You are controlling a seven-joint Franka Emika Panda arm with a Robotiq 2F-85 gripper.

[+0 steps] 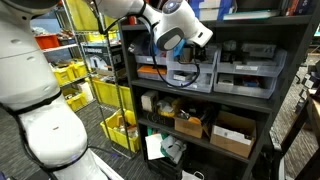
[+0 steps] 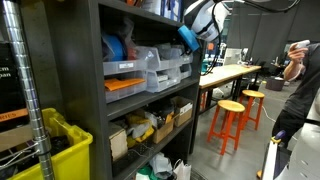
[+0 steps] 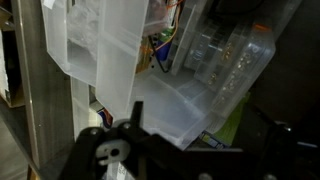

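Observation:
In the wrist view my gripper shows as dark shapes along the bottom, its two fingers set well apart with nothing between them. Beyond the gap is the inside of a translucent plastic bin (image 3: pixel 165 98), with small coloured items and wires at its far end. Exterior view 1 has the white arm (image 1: pixel 178 22) reaching over to the upper shelf, its end in front of the stacked clear bins (image 1: pixel 185 76). From the side in exterior view 2, the arm (image 2: pixel 200 20) bends in behind the bins (image 2: pixel 160 60), and the fingers are hidden there.
A dark shelf rack (image 1: pixel 205 100) holds bins above and cardboard boxes (image 1: pixel 232 133) below. Yellow crates (image 1: pixel 122 130) stand at the left. Orange stools (image 2: pixel 228 120) and a person's arm (image 2: pixel 298 60) are at the right in exterior view 2.

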